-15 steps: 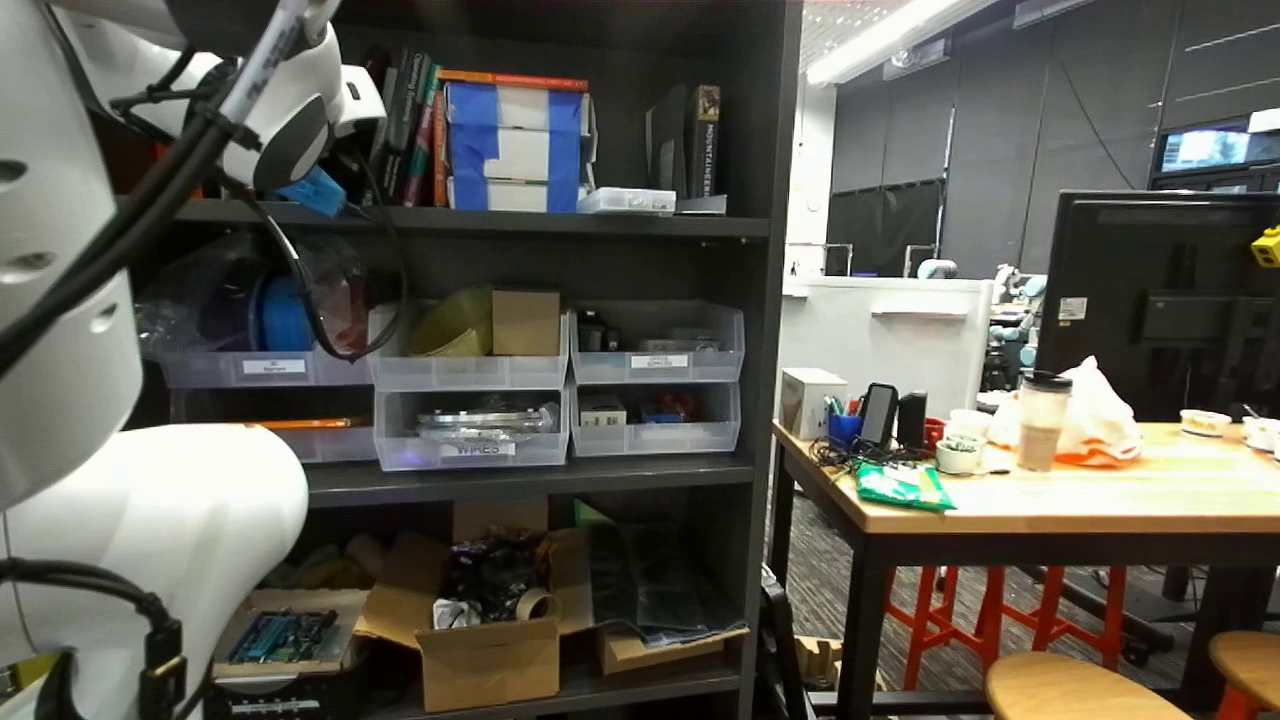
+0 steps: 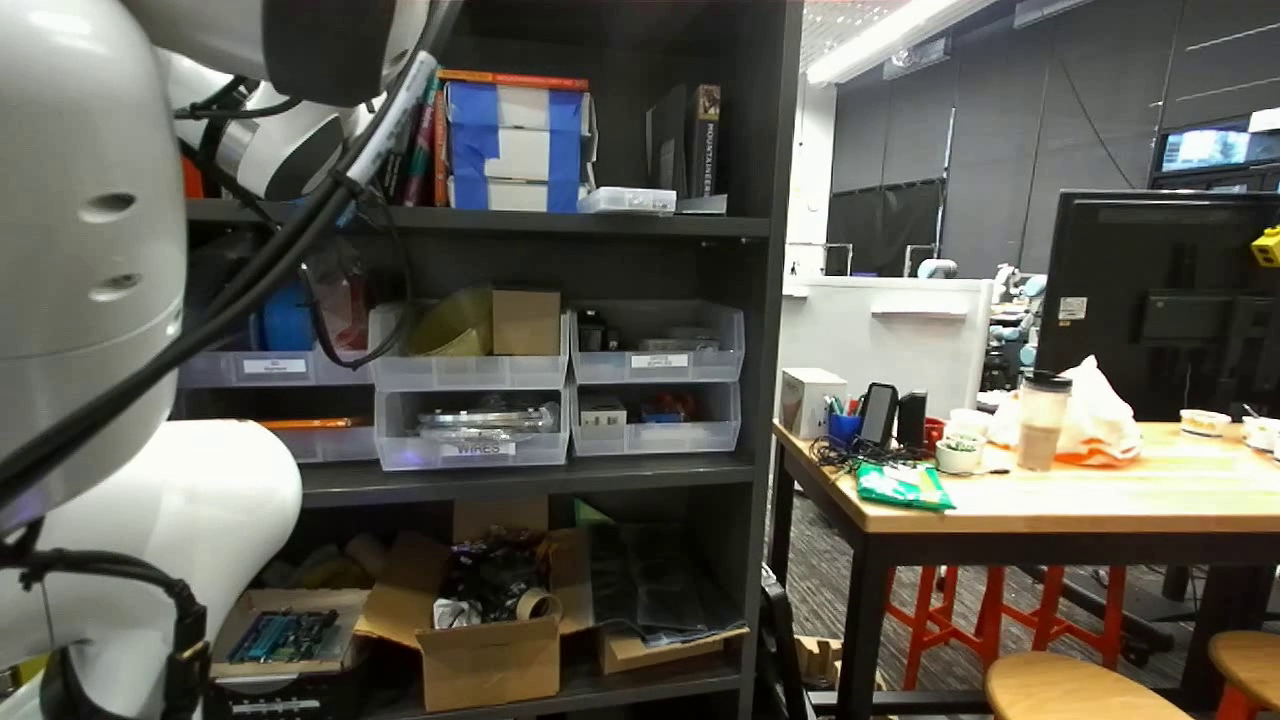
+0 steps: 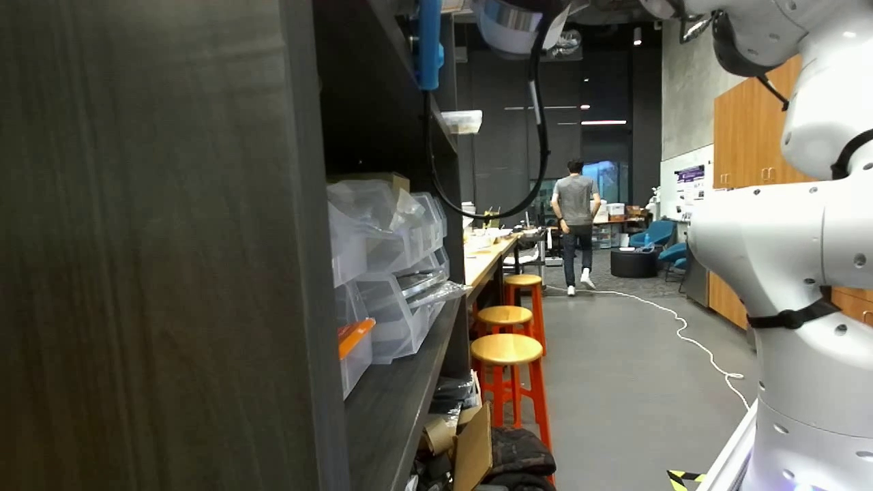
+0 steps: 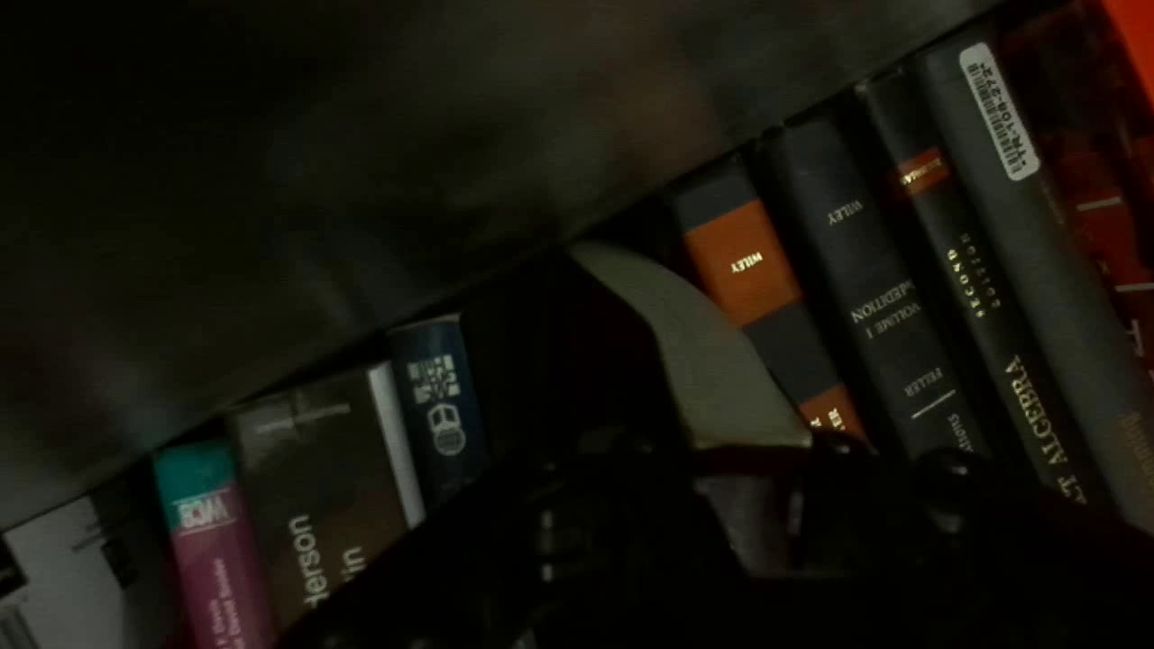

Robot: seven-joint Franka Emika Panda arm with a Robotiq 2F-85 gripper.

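Observation:
Dark finger shapes of my gripper fill the lower middle of the wrist view, among a row of books. A pale, curved-edged object (image 4: 719, 351) rises from between them, with a dark area along its left side. The gripper appears shut on it; the dim light hides what it is and most of the contact. To its right stands a dark book with an orange band (image 4: 741, 261); a navy book (image 4: 438, 406) is to its left, across a dark gap. Both exterior views leave the fingertips hidden or out of frame.
A dark shelf board (image 4: 325, 184) runs close along the book ends. In exterior view 1, a white box with blue tape (image 2: 523, 150) stands beside the books on the upper shelf. Clear bins (image 2: 474, 432) fill the shelf below. A loose cable (image 3: 536, 123) hangs from the arm.
In exterior view 1 the arm's wrist has shifted slightly right and down. Larger upper links now cover the top left and hide more of the books. The shelf's other visible contents look unchanged.

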